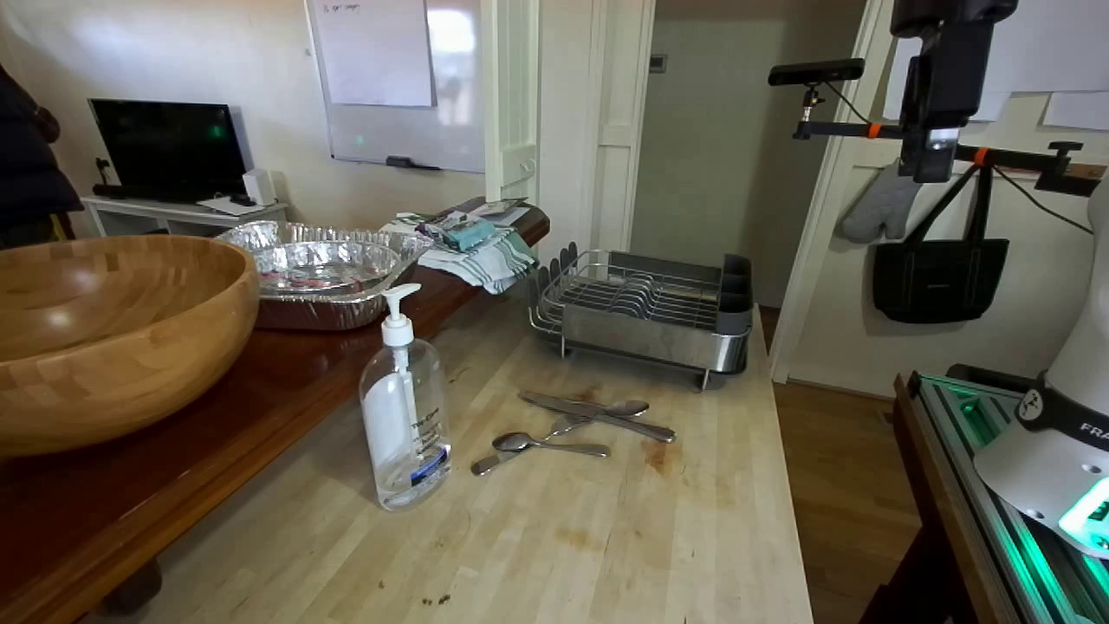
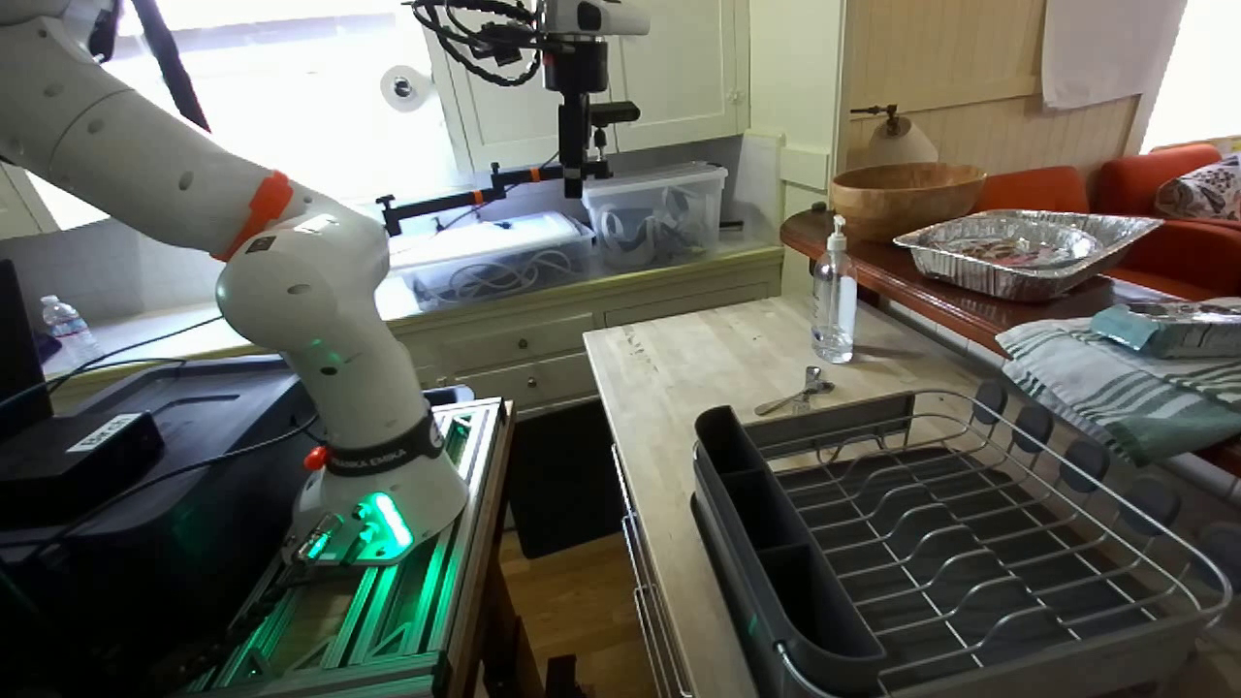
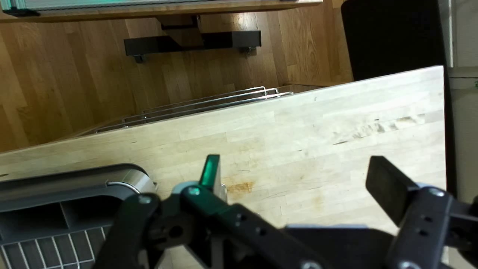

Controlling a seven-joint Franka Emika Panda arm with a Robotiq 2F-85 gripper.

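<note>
My gripper is open, its fingers (image 3: 388, 190) spread wide with only the wooden counter visible far below them. In exterior view 1 the gripper (image 1: 928, 156) hangs high at the upper right, well clear of everything on the counter. Several pieces of metal cutlery (image 1: 582, 414), knives and spoons among them, lie crossed on the counter in that view. Behind them stands a dish rack (image 1: 641, 331) with a dark cutlery holder (image 2: 791, 547) along one side; its compartments look empty. My gripper's body hides most of the cutlery from the wrist view.
A clear pump bottle (image 1: 407, 421) stands upright beside the cutlery. On the adjoining dark table are a wooden bowl (image 1: 125, 322), foil trays (image 1: 322, 265) and striped towels (image 1: 489, 262). The counter's (image 1: 665, 562) near part is mostly bare. A floor gap separates it from my base.
</note>
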